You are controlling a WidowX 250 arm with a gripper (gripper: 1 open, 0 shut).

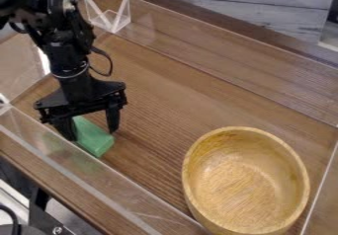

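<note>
The black robot gripper [82, 119] is low at the left, its fingers around a small green object [93, 144] lying on the wooden tray floor beside the clear near wall. The fingers overlap the object's upper part; whether they grip it cannot be told from this view.
A large tan oval bowl [246, 180] sits at the bottom right. Clear plastic walls [145, 203] edge the wooden surface [199, 81], whose middle and back are clear. A clear, folded plastic piece stands at the top left edge.
</note>
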